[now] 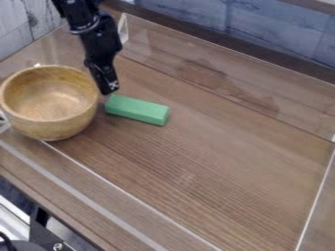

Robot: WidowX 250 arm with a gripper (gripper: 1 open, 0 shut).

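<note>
A wooden bowl (47,103) lies at the left of the table. Just right of it is a green rectangular block (137,110), lying flat. Above and between them is my dark gripper (105,84), shut, with nothing seen between its fingers; its tips are small in this view.
The wooden table (229,147) is clear across its middle, right and front. A raised back edge runs along the top of the view. The bowl sits close to the table's left edge.
</note>
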